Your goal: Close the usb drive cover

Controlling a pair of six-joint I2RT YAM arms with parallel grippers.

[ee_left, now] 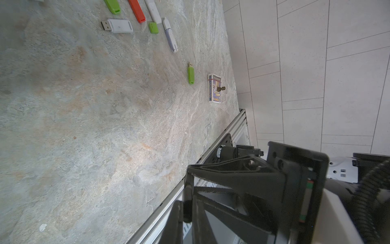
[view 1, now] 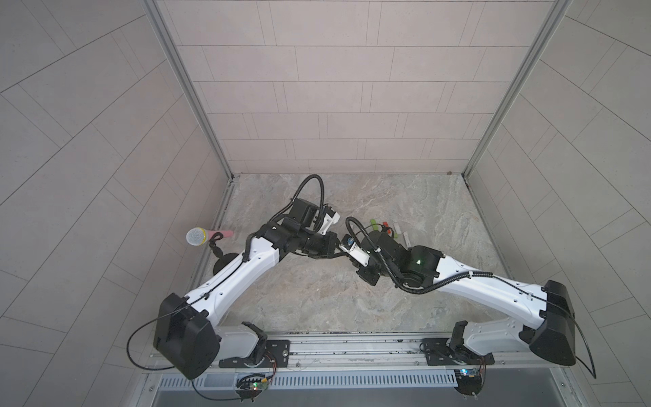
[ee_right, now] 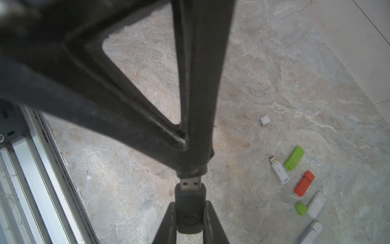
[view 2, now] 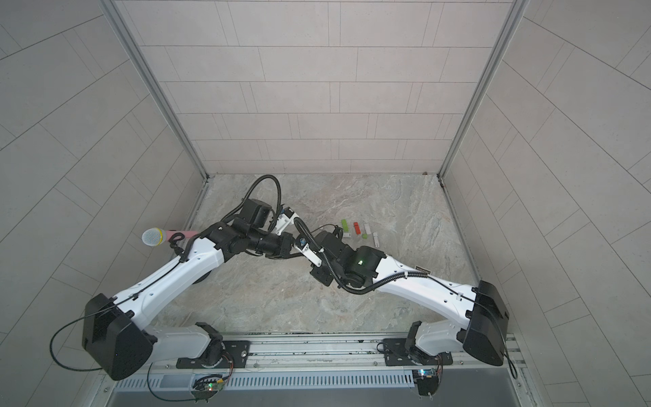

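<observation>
In the right wrist view a dark grey usb drive [ee_right: 190,207] is pinched between the fingers of my right gripper, its metal plug [ee_right: 191,183] pointing up the picture. Right at the plug's end are the dark fingertips [ee_right: 192,170] of my left gripper; the plug's tip is hidden there. The left gripper is shut, and dark parts merge at its tips, so no cover can be made out between them. Both grippers meet in mid-air above the table, the left gripper [view 1: 335,247] beside the right gripper [view 1: 346,249].
Right of centre on the table lie a white usb drive [ee_right: 280,170], a green one [ee_right: 294,157], a red one [ee_right: 304,183], a green cap [ee_right: 301,208] and a white cap [ee_right: 264,120]. A card box [ee_left: 214,88] lies near the wall. The front of the table is clear.
</observation>
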